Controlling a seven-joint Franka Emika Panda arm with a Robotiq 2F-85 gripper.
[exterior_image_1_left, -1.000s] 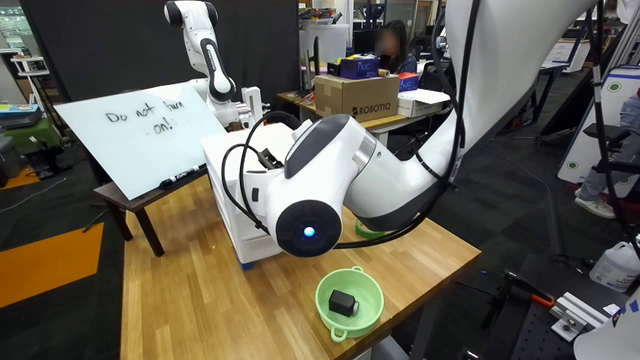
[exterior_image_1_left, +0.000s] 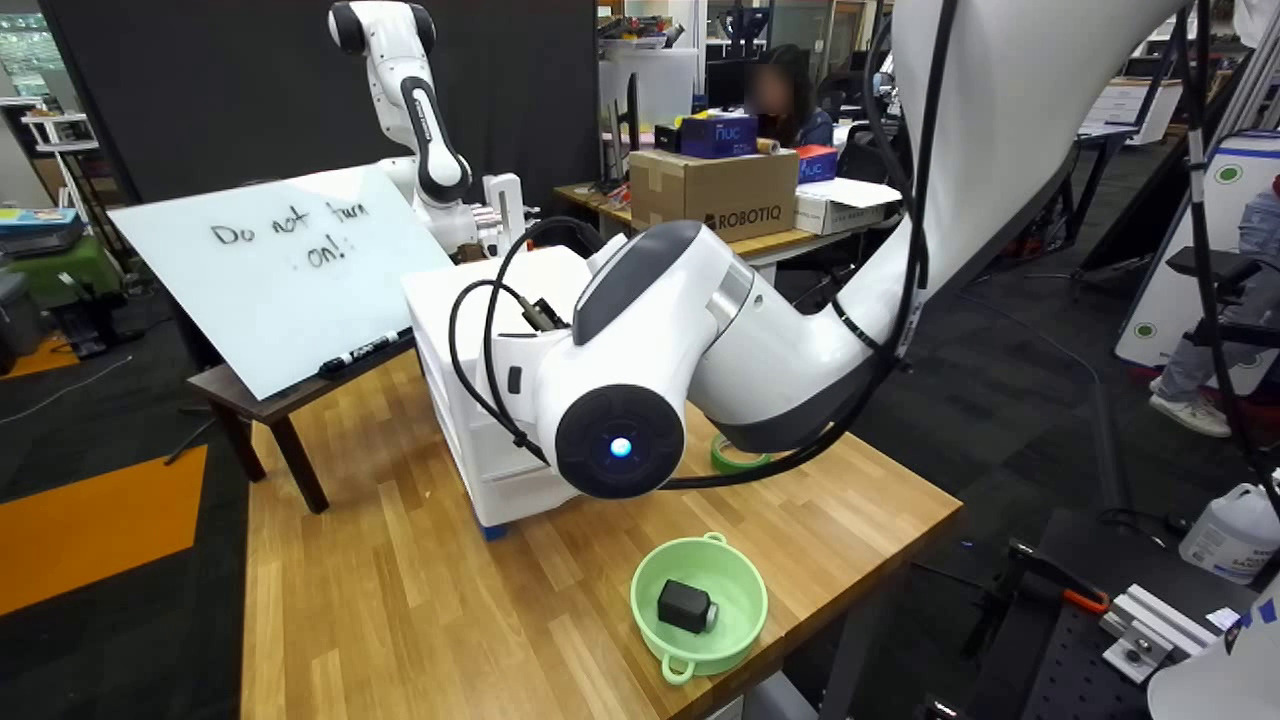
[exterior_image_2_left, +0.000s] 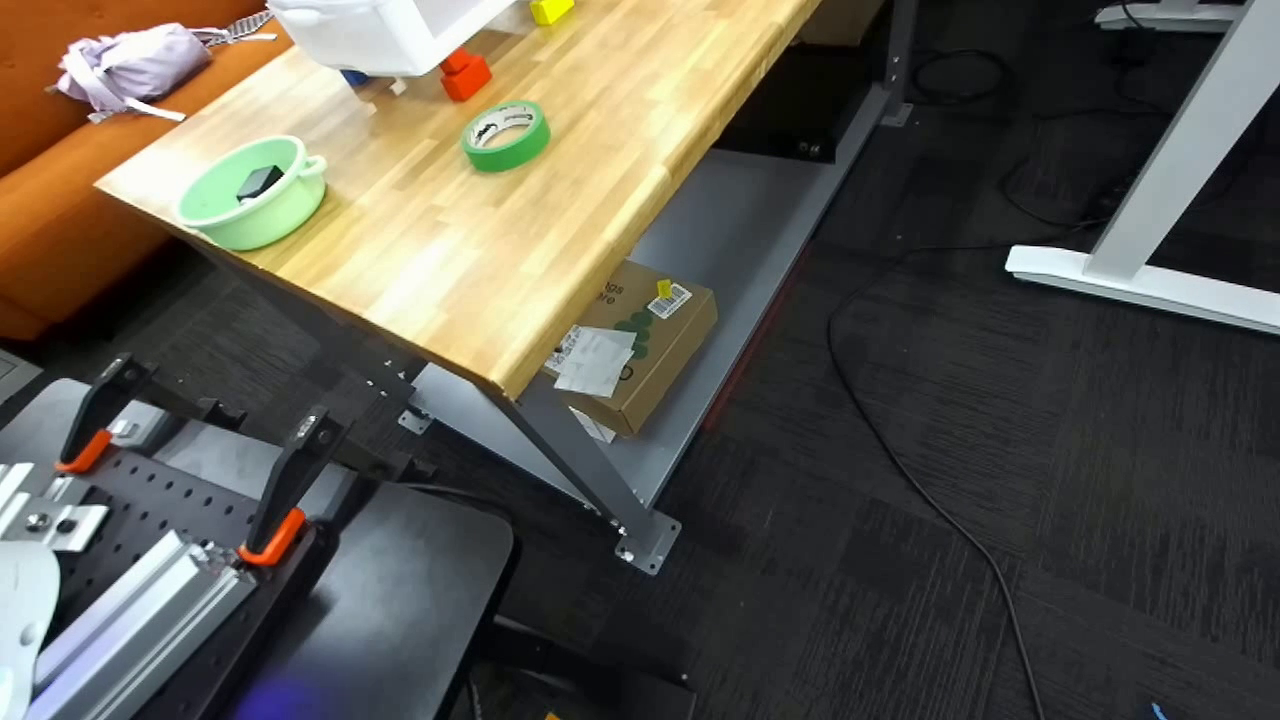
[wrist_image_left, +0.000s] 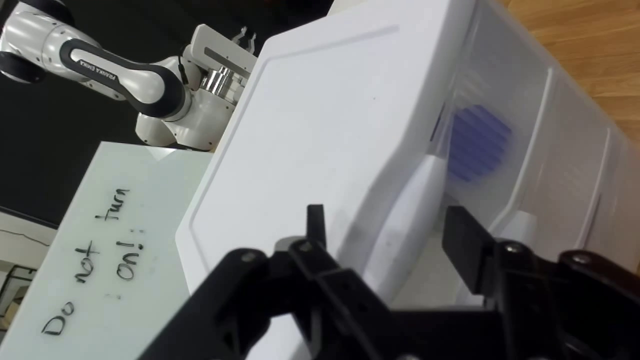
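Note:
A white plastic drawer unit (wrist_image_left: 324, 120) fills the middle of the wrist view, its smooth top and translucent front showing. Something blue (wrist_image_left: 478, 144) shows faintly through the upper drawer's front. My gripper is at the unit's top front edge, its dark fingers (wrist_image_left: 316, 225) standing apart. Part of the white front lip (wrist_image_left: 408, 222) lies in the gap; whether either finger touches it, I cannot tell. From exterior view 1, the arm (exterior_image_1_left: 654, 348) hides the gripper and much of the drawer unit.
A green bowl (exterior_image_1_left: 743, 606) with a black block (exterior_image_1_left: 683, 606) in it sits near the table corner. Green tape (exterior_image_2_left: 529, 148) and red blocks (exterior_image_2_left: 465, 78) lie by the unit. A whiteboard (exterior_image_1_left: 288, 288) leans beside it, and another robot arm (exterior_image_1_left: 420, 120) stands behind.
My arm's wrist joint has risen slightly and shifted a little to the right in exterior view 1. The bowl, the tape and the drawer unit stay in place.

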